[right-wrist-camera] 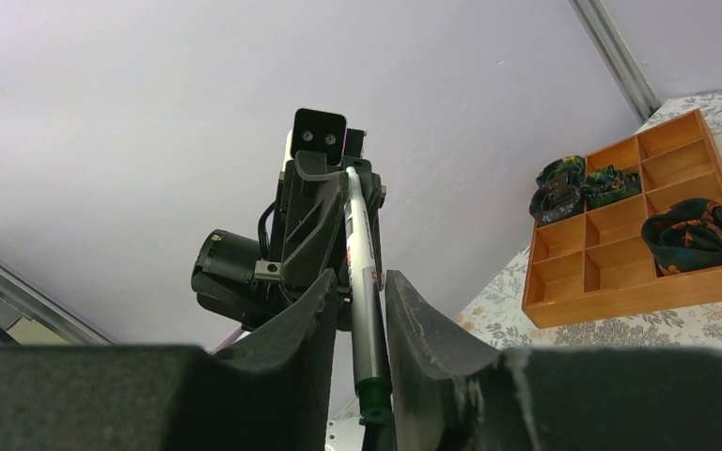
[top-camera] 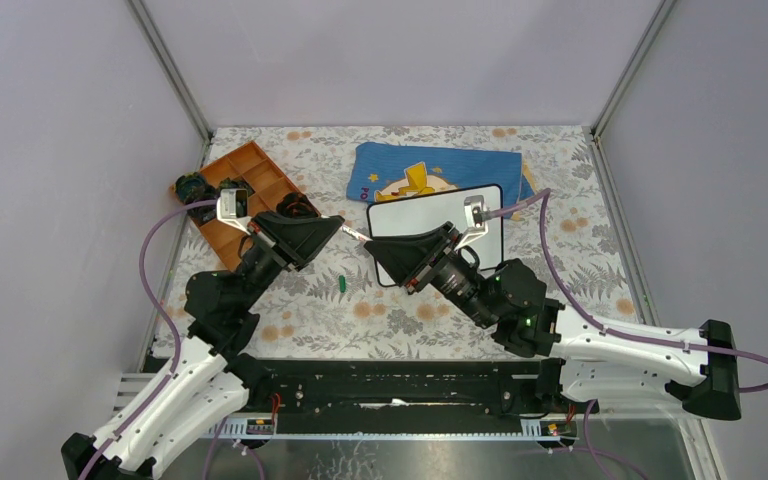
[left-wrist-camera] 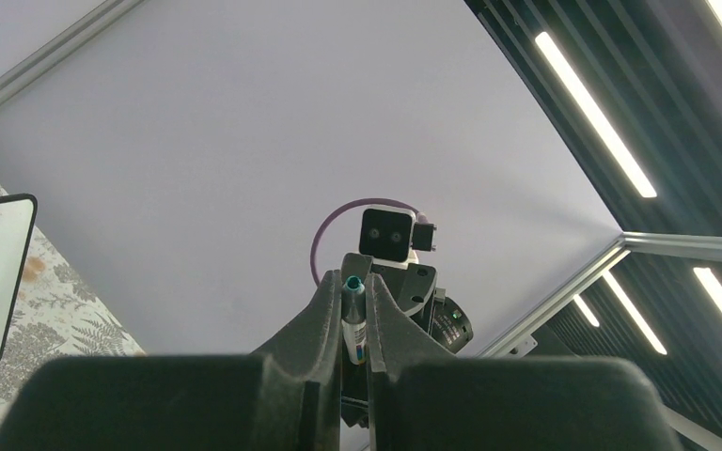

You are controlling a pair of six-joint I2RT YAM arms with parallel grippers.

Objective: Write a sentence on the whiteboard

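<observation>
A white marker (top-camera: 354, 233) spans the short gap between my two grippers above the table. My left gripper (top-camera: 339, 221) is shut on one end of it; in the left wrist view the marker (left-wrist-camera: 354, 334) shows between the fingers, with a teal end. In the right wrist view, the marker (right-wrist-camera: 366, 310) runs between the fingers of my right gripper, its dark green end nearest the camera. Narrow gaps flank it there, so this gripper is part open around it. The whiteboard (top-camera: 422, 212) lies flat, partly hidden beneath the right gripper. A small green cap (top-camera: 342, 284) rests on the table.
A wooden compartment box with dark rolled cloths stands on the left, partly under the left arm. Behind the whiteboard lies a blue cloth (top-camera: 460, 163) with a cartoon print. The patterned table (top-camera: 550, 240) is clear at the right.
</observation>
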